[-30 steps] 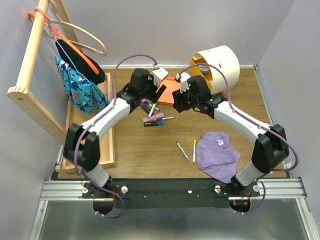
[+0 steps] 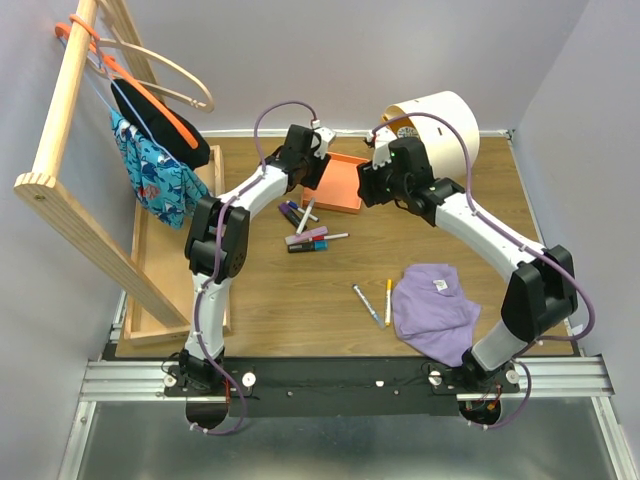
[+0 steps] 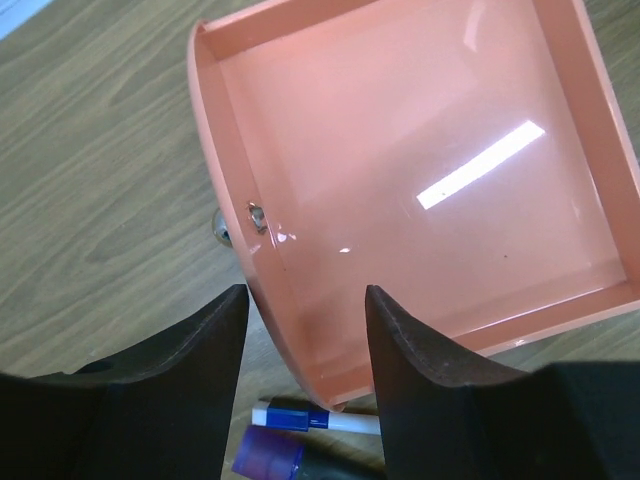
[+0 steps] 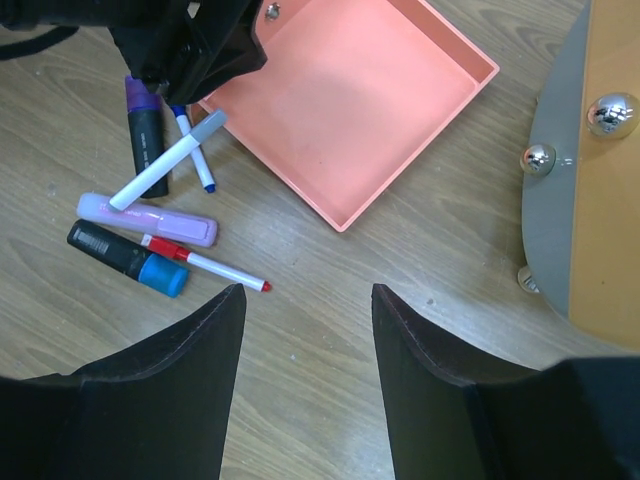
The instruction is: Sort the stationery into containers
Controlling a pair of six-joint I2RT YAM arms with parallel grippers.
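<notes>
The pink tray point(image 2: 331, 184) holds nothing visible. My left gripper hovers open over its left wall. My right gripper stands open above bare wood, right of the marker pile. That pile holds a white-barrelled pen point(image 4: 165, 160), a purple-capped black marker point(image 4: 146, 145), a lilac marker point(image 4: 150, 218), a red-capped pen point(image 4: 220, 267), a blue-capped black marker point(image 4: 110, 250) and a blue pen point(image 4: 197, 155). Two slim pens, one white-blue point(image 2: 368, 304) and one yellow point(image 2: 388, 304), lie near the front.
A wooden rack point(image 2: 90, 250) with hanging fabric stands left. A white cylinder point(image 2: 445, 130) sits at the back right, a purple cloth point(image 2: 435, 320) at the front right. The front-middle wood is fairly clear.
The left arm has swung up and toward the back, over the tray. The right arm has shifted slightly right, away from the left gripper.
</notes>
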